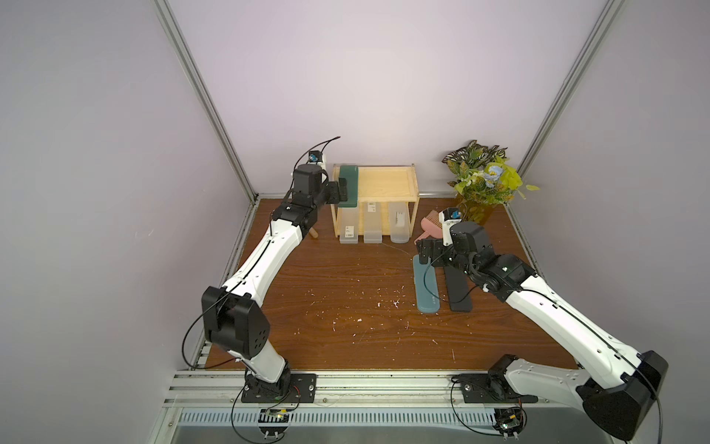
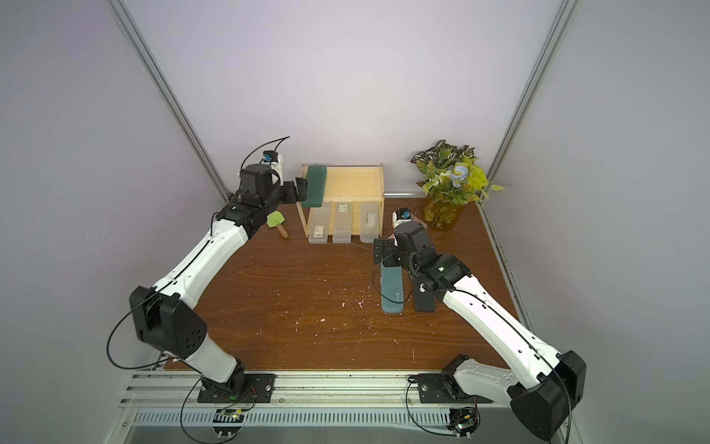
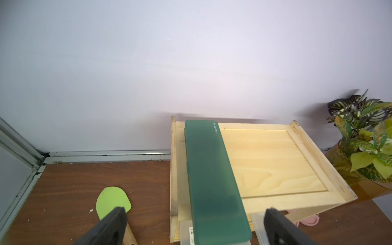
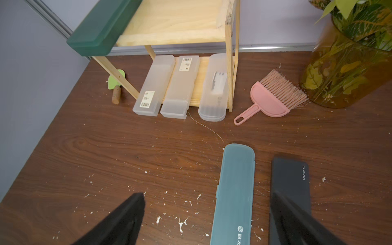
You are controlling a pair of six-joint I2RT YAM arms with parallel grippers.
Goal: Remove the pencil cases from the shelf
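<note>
A dark green pencil case [image 3: 216,183] lies on the left of the wooden shelf's [image 3: 269,163] upper board, its front end jutting past the edge. My left gripper is open, its blurred fingers [image 3: 110,228] spread either side of that case's near end, not gripping it. Three clear cases stand on the lower level: left [image 4: 154,85], middle [image 4: 180,86] and right [image 4: 214,86]. On the table lie a blue-grey pencil case [image 4: 234,192] and a black one [image 4: 290,183]. Above them my right gripper hovers open and empty.
A pink brush [image 4: 269,98] lies right of the shelf, with a flower vase [image 4: 347,61] behind it. A green scraper with a wooden handle [image 4: 116,94] is left of the shelf. The table's middle holds only white scraps.
</note>
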